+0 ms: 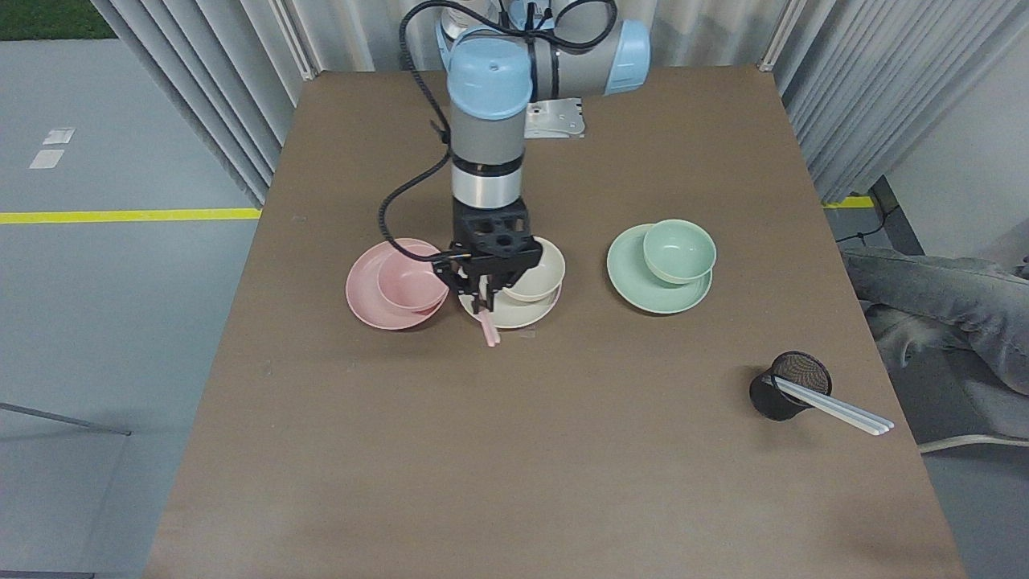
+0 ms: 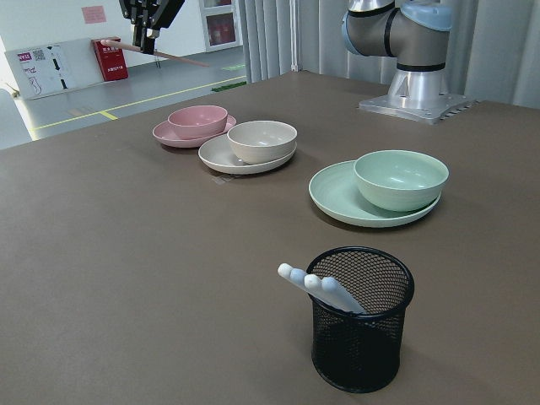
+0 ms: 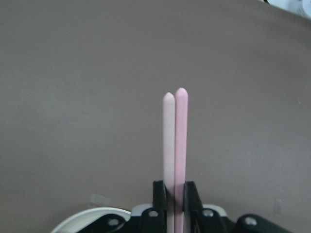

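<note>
My gripper is shut on a pair of pink chopsticks, held level above the table, over the cream bowl and cream plate in the front view. The pink bowl sits on a pink plate to the left. The green bowl rests on a green plate to the right. A black mesh pencil holder with white chopsticks leaning out stands at the front right.
The table is clear across the front middle and back right. A person's leg in jeans is beside the right edge.
</note>
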